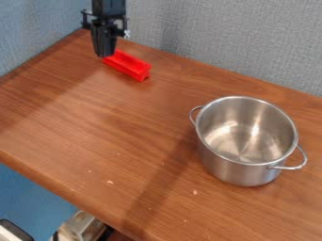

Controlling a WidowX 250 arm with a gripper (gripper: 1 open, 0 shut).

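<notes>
My black gripper (105,47) is raised at the top left, above and just behind the left end of a red block (127,65), which lies on the wooden table at the back. The fingers look close together; whether anything is between them is too small to see, and the red block rests below them on the table.
A steel pot (247,139) with two handles stands on the right of the table. The middle and left of the table are clear. Grey and blue walls border the back and left. A metal object is partly visible at the bottom left edge.
</notes>
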